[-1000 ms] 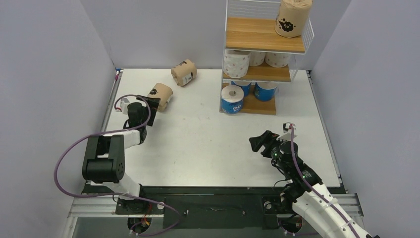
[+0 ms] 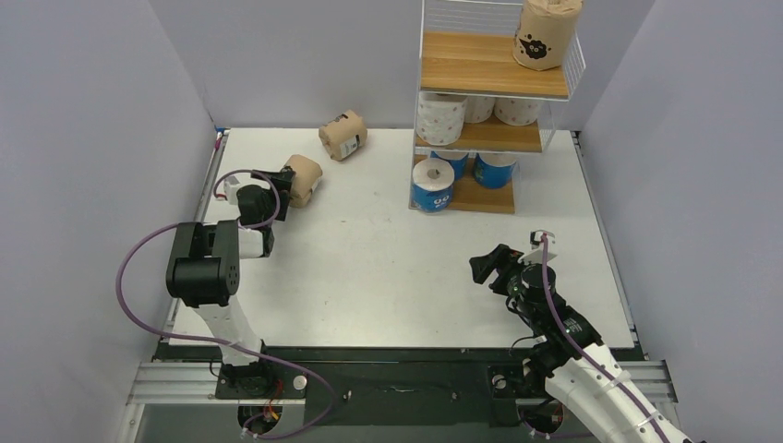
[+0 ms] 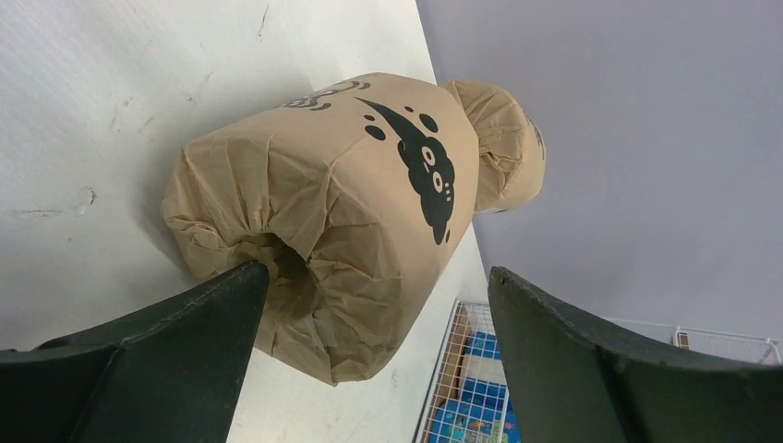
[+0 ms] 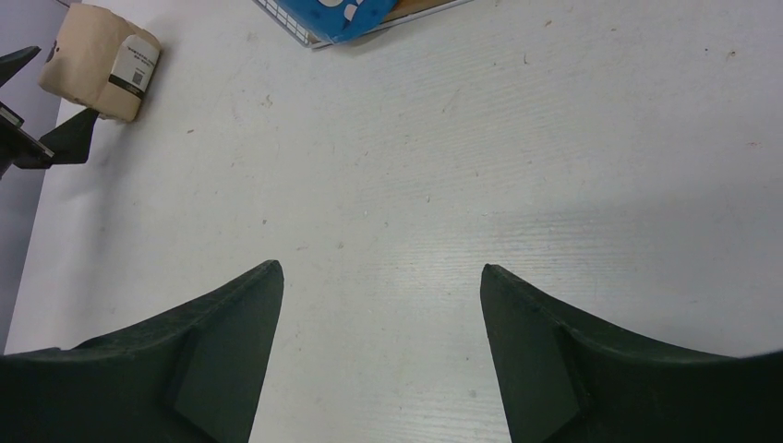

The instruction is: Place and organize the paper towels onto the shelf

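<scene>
Two brown paper-wrapped rolls lie on their sides on the white table: the near roll (image 2: 306, 180) at the left and the far roll (image 2: 343, 136) by the back wall. My left gripper (image 2: 283, 195) stands open at the near roll's end. In the left wrist view that roll (image 3: 369, 185) fills the space ahead, its crumpled hollow end facing the fingers (image 3: 217, 323); whether they touch it I cannot tell. Another brown roll (image 2: 545, 35) stands upright on the top tier of the shelf (image 2: 466, 63). Over bare table, my right gripper is open and empty.
White patterned rolls (image 2: 441, 118) fill the shelf's middle tier, and blue-wrapped rolls (image 2: 432, 186) stand on the bottom one. The top tier is bare left of its roll. Clear table spreads across the middle and front.
The left arm has shifted toward the back, and its gripper has turned and edged up to the near brown roll's end. My right gripper has moved slightly rightward. Both rolls on the table appear unmoved.
</scene>
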